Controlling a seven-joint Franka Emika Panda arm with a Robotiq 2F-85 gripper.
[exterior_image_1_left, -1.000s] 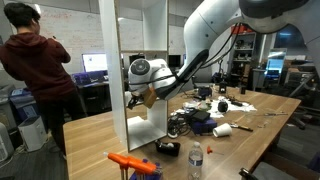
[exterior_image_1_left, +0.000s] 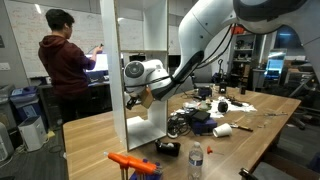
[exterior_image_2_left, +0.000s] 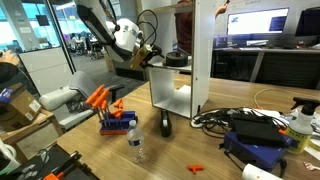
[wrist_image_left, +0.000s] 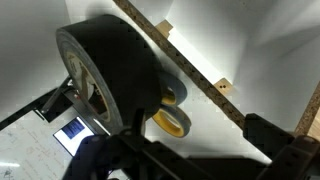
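Observation:
In the wrist view, a thick black tape roll (wrist_image_left: 110, 65) fills the left side, tilted in the picture. Beside it, partly hidden, are the yellow-and-grey loop handles of what looks like scissors (wrist_image_left: 171, 122). A white shelf with a brown edge (wrist_image_left: 195, 75) runs diagonally past them. My gripper has its dark fingers spread apart at the bottom of that view, with nothing seen between them. From exterior view 2, the gripper (exterior_image_2_left: 149, 53) hangs beside the tall white shelf unit (exterior_image_2_left: 203, 60), close to the black roll (exterior_image_2_left: 177, 60) on its upper board.
On the table stand a clear bottle (exterior_image_2_left: 136, 136), a dark object (exterior_image_2_left: 165, 128) and an orange-handled tool rack (exterior_image_2_left: 112, 118). Cables and a black case (exterior_image_2_left: 257, 129) crowd the right side. A person (exterior_image_1_left: 67, 65) stands behind the table.
The person behind the table has turned and shifted their raised arm. My arm and the things on the table show no clear movement.

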